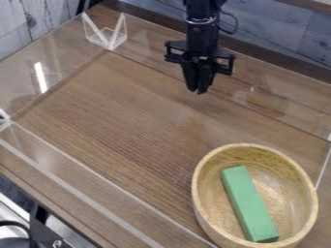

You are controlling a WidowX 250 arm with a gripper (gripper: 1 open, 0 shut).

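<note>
My black gripper (pixel 199 79) hangs over the back middle of the wooden table (pixel 116 116), its fingertips pointing down. Whether it is open or shut is hard to tell at this size. A round cream bowl (pixel 210 174) at the front right holds a long green block (pixel 249 201), well apart from the gripper.
The middle and left of the table are bare wood. A clear bracket-like piece (pixel 106 29) stands at the back left, and another clear piece shows at the left edge. Dark cables lie at the lower left corner.
</note>
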